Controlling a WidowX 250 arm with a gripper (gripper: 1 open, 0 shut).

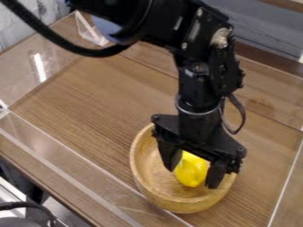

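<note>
My black gripper (193, 165) reaches down into a round wooden bowl (168, 194), its fingers open on either side of a yellow object (190, 171). The yellow object lies in the bowl, partly hidden by the gripper; whether a finger touches it I cannot tell.
The wooden tabletop (83, 111) is largely clear to the left and right of the bowl. A grey ledge runs along the back. A black cable shows at the lower left edge, and clear strips cross the table's front left.
</note>
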